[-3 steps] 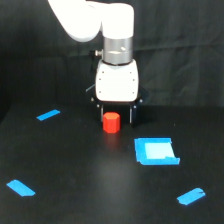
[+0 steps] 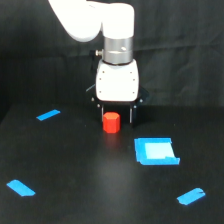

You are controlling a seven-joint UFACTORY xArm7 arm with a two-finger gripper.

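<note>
A small red block (image 2: 111, 123) rests on the dark table near the middle of the view. Just above and behind it is the white arm's gripper (image 2: 117, 118), pointing down. Its dark fingers blend into the black background, but they look spread apart, so it appears open. The block covers part of the space below the hand. Whether the fingers stand around the block or behind it is not clear. To the right lies a blue square (image 2: 146, 159) with a white inner area, apart from the block.
Blue strips of tape lie flat at the back left (image 2: 48, 115), the front left (image 2: 21, 188) and the front right (image 2: 191, 196). The dark table (image 2: 95, 185) is otherwise bare at the front and left of the block. A black curtain hangs behind.
</note>
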